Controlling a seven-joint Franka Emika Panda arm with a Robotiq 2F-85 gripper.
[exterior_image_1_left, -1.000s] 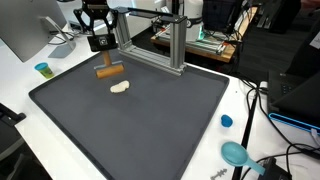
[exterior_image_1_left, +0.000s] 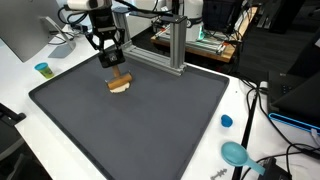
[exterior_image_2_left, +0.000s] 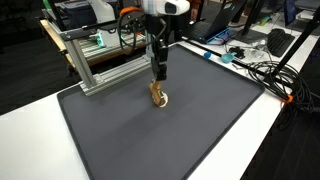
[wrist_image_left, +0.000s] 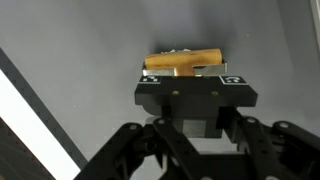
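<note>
My gripper (exterior_image_1_left: 113, 64) is shut on the handle of a T-shaped wooden tool (exterior_image_1_left: 120, 82), which has a round, light-brown cylinder as its head. Seen from the wrist, the cylinder (wrist_image_left: 185, 60) lies crosswise just beyond the fingertips, and its short stem runs back between them. Under the head, a flat pale piece (exterior_image_1_left: 120, 91) rests on the dark mat; exterior view 2 also shows this pale piece (exterior_image_2_left: 164, 102) partly behind the tool (exterior_image_2_left: 157, 94). The head is at or very near the piece; whether they touch I cannot tell.
The dark grey mat (exterior_image_1_left: 150, 125) is bare over most of its surface. A green-and-blue cup (exterior_image_1_left: 43, 70) stands off its far left corner. Beyond the right side are a blue item (exterior_image_1_left: 226, 121) and a turquoise bowl-like thing (exterior_image_1_left: 240, 156). A metal rail (exterior_image_1_left: 155, 60) borders the back.
My gripper has come down and toward the front with the wooden tool. Its head was behind the pale piece and is now over it, covering part of it. The piece has not visibly moved.
</note>
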